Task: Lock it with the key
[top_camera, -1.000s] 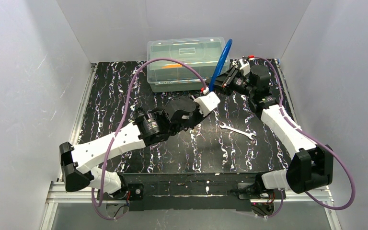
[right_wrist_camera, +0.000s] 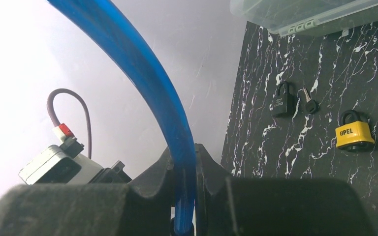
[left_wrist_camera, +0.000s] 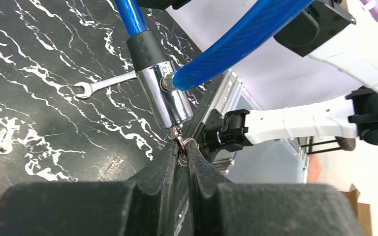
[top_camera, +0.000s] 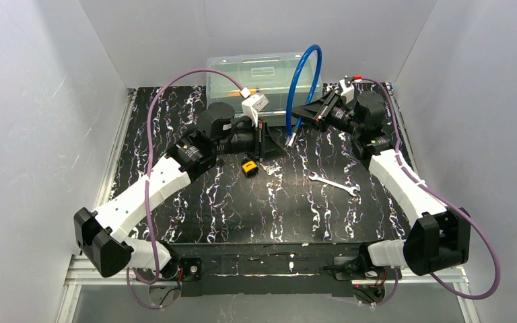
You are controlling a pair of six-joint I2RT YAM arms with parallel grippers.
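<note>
A blue cable lock (top_camera: 295, 87) is held up in a loop above the table, its chrome cylinder (left_wrist_camera: 162, 96) hanging low. My right gripper is shut on the blue cable, which passes between its fingers. From the cylinder's lower end a thin metal key (left_wrist_camera: 174, 132) runs down to my left gripper, which is shut on it, with a wire ring (left_wrist_camera: 192, 141) beside the fingertips. The key's tip is hidden, apparently inside the cylinder; how deep it sits cannot be told.
A wrench (top_camera: 334, 184) lies right of centre. A yellow padlock (right_wrist_camera: 354, 135), a black padlock (right_wrist_camera: 283, 101) and a small black-headed key (right_wrist_camera: 310, 104) lie on the table. Behind them stands a lidded clear box (top_camera: 262, 121). The front of the table is clear.
The left gripper has swung up and left around the lock's end, uncovering the yellow padlock. The cable loop has turned and opened wider to view. The right arm is nearly still.
</note>
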